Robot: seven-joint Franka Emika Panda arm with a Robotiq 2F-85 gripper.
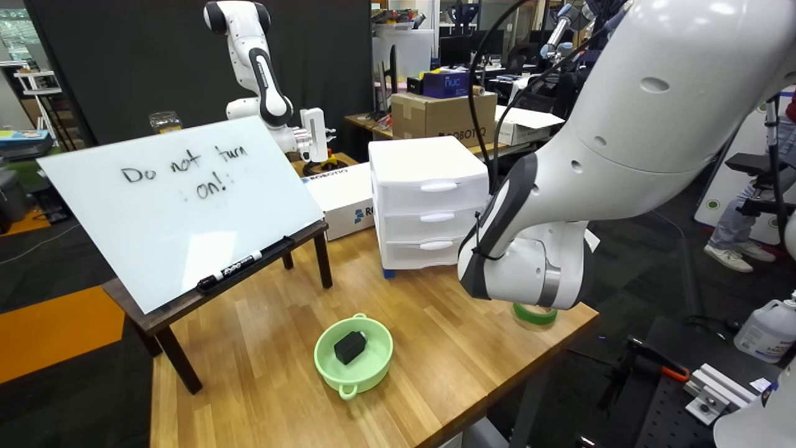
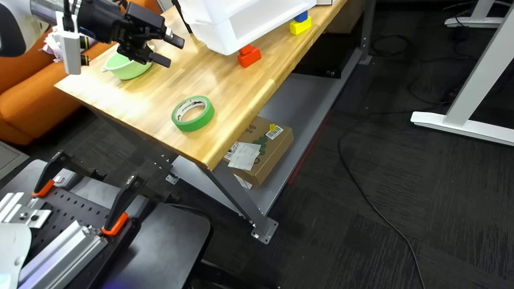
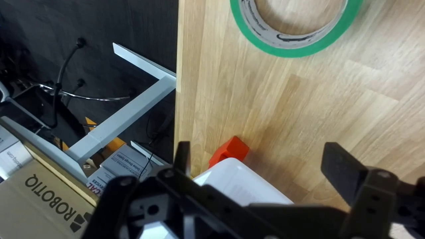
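Observation:
My gripper (image 2: 172, 52) is open above the table, with empty space between its two black fingers. In the wrist view the fingers (image 3: 342, 171) stand wide apart at the bottom, over the white drawer unit's corner and bare wood. A roll of green tape (image 3: 293, 51) lies flat at the top of that view, clear of the fingers. The light green bowl (image 1: 377, 367) on the table holds a black block (image 1: 349, 347). Exterior view 1 hides the gripper behind the arm.
A white drawer unit (image 1: 429, 168) stands at the back, with red (image 2: 249, 57) and yellow (image 2: 300, 25) blocks under its edge. A tilted whiteboard (image 1: 171, 216) with a marker (image 1: 237, 265) occupies the left. The table's middle is open; the tape is near the table edge.

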